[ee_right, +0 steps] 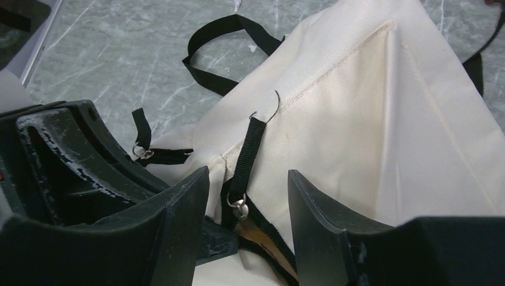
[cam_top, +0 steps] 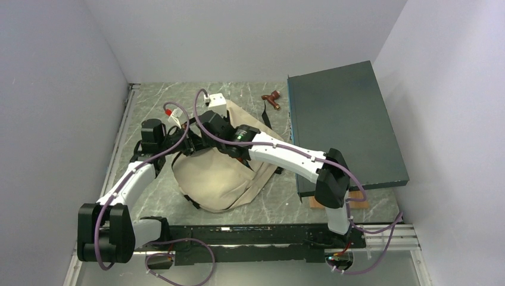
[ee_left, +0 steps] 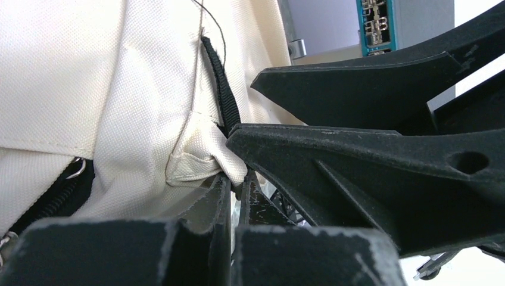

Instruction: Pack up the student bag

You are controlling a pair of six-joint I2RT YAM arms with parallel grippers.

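The cream student bag (cam_top: pixel 217 182) lies on the marble table, its black zipper partly open with brown showing inside in the right wrist view. My left gripper is shut on a folded cream fabric edge of the bag by the zipper. My right gripper stands part open just over the zipper, its fingers either side of the metal slider (ee_right: pixel 239 208) and black pull tab (ee_right: pixel 249 152), apparently not closed on them. In the top view both grippers meet over the bag's upper left part, largely hidden by the arms.
A large dark green board (cam_top: pixel 345 125) fills the right side, with a wooden piece (cam_top: pixel 359 201) under its front edge. A brown object (cam_top: pixel 271 100) lies at the back. Bare table shows at left and back.
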